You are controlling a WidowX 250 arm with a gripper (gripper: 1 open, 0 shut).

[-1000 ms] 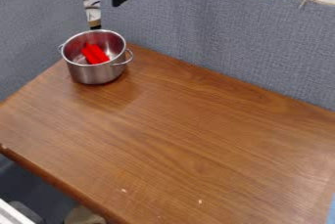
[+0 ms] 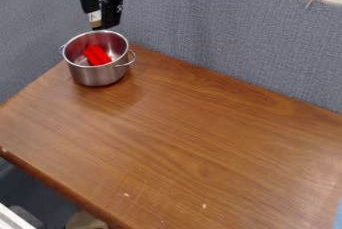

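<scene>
A steel pot point(image 2: 114, 72) with two side handles stands at the far left corner of the wooden table. A red object point(image 2: 96, 55) lies inside it. My black gripper point(image 2: 100, 20) hangs above the pot at the top of the view, open, with nothing seen between its fingers.
The wooden table point(image 2: 214, 153) is otherwise bare, with wide free room at the centre and right. Grey padded walls point(image 2: 227, 43) border it at the back and left.
My gripper has come down a little and shifted left, closer over the pot. The pot and red object have not moved.
</scene>
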